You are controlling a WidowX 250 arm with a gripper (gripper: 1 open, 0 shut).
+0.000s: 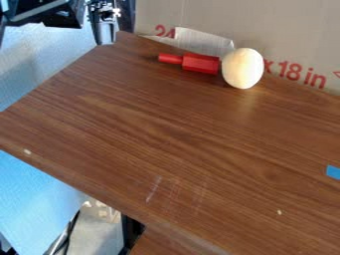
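On the wooden table (159, 149), near its back edge, lie a red cylinder with a thin handle (197, 64) and a white egg-shaped object (244, 68) just to its right. A black part of the robot (40, 10) shows at the top left corner, off the table; whether it includes my gripper's fingers, and how they stand, I cannot tell.
A cardboard panel (299, 30) with red print stands behind the table. A piece of blue tape (332, 170) sits at the right. The middle and front of the tabletop are clear. The table's left edge drops away to a light blue surface.
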